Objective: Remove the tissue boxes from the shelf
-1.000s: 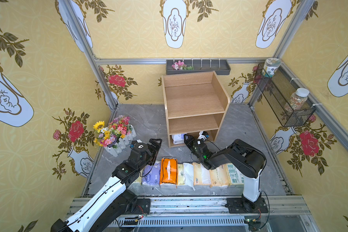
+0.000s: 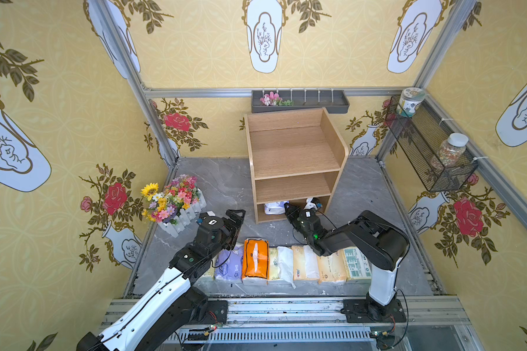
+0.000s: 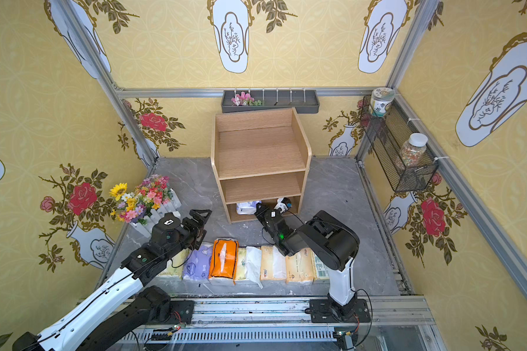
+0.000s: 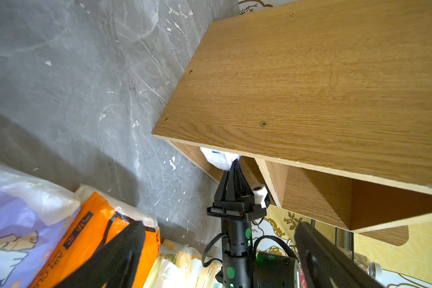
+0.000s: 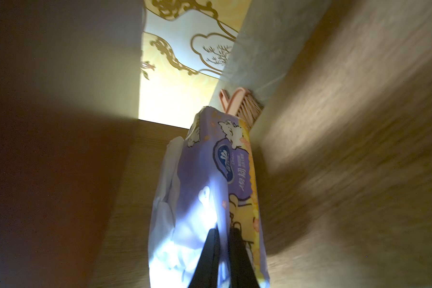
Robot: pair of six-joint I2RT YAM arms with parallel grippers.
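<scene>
A purple tissue pack [image 5: 196, 163] with cartoon animals and a loose white film side stands on the shelf's [image 2: 287, 146] lowest level. My right gripper reaches into that compartment, its fingers closed on the near end of the pack and pinching the wrapper. From the top left view only a white-and-purple bit of the pack [image 2: 275, 208] shows; the boards hide the rest. Beside the shelf's front left corner, my left gripper [image 2: 239, 216] hangs in the air. Its blurred fingers [image 4: 108, 256] are spread wide, with nothing held.
Several tissue packs, including an orange one [image 2: 255, 258], stand in a row along the front of the table. Left of the shelf is a flower planter [image 2: 181, 213]. A pink brush [image 5: 242, 105] lies beyond the pack. The shelf's upper levels are bare.
My right gripper has shifted slightly right. The pack has shifted slightly right. The left arm has stayed still.
</scene>
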